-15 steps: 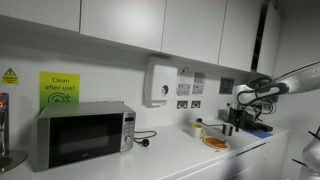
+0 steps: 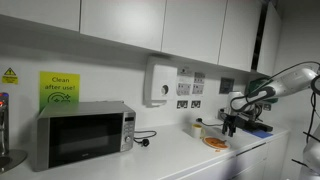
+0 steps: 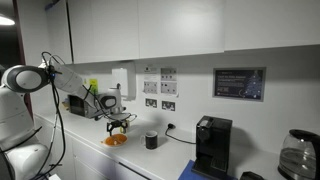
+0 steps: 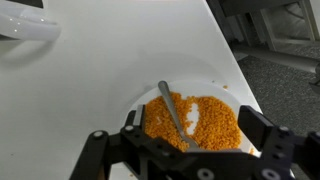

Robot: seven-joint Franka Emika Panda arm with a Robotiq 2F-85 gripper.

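A white plate (image 4: 141, 99) heaped with orange grains (image 4: 215, 125) lies on the counter under my gripper. Across the grains runs a slim grey utensil (image 4: 172, 105), its lower end hidden behind the gripper. The fingers are spread wide, one on each side of the plate in the wrist view, with nothing held between them. In exterior view 1 the gripper (image 2: 230, 128) hangs just right of and above the orange-filled plate (image 2: 215, 143). Exterior view 2 shows the orange grains (image 3: 115, 139) below the gripper.
A dark mug (image 3: 151, 140) and a black coffee machine (image 3: 213, 148) stand along the counter. A pale mug (image 2: 197, 130) is near the wall behind the plate. The microwave (image 2: 86, 134) is farther left. Bare counter lies between microwave and plate.
The arm has come left and lower in exterior view 1, bringing the gripper closer to the plate. The plate and microwave stay where they were.
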